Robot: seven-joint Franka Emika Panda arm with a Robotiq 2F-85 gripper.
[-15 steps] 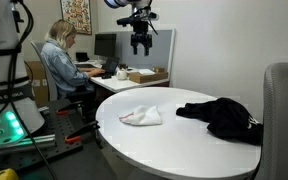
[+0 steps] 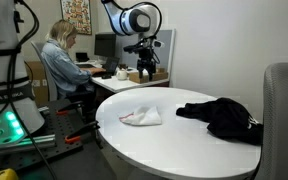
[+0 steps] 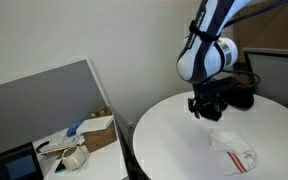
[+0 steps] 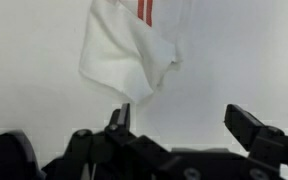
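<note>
A white cloth with red stripes (image 2: pixel 141 116) lies spread on the round white table (image 2: pixel 174 145). In the wrist view part of the cloth (image 4: pixel 124 50) fills the upper middle, its nearest corner and a fold in front of the fingers. My gripper (image 2: pixel 145 76) hangs above the table. Its fingers stand wide apart in the wrist view, the gripper open with only bare tabletop between them. In the second exterior view the striped cloth (image 3: pixel 232 153) lies to the right of and below the gripper (image 3: pixel 204 113) in the picture, apart from it.
A black cloth (image 2: pixel 229 120) lies crumpled on the table's right side. A grey chair (image 2: pixel 283 120) stands at the right edge. Behind are a cardboard box (image 2: pixel 149 75) and a seated person (image 2: pixel 64 60). The table's front is clear.
Over the last second my gripper has come down steadily from high above toward the table. The striped cloth and the black cloth have not moved.
</note>
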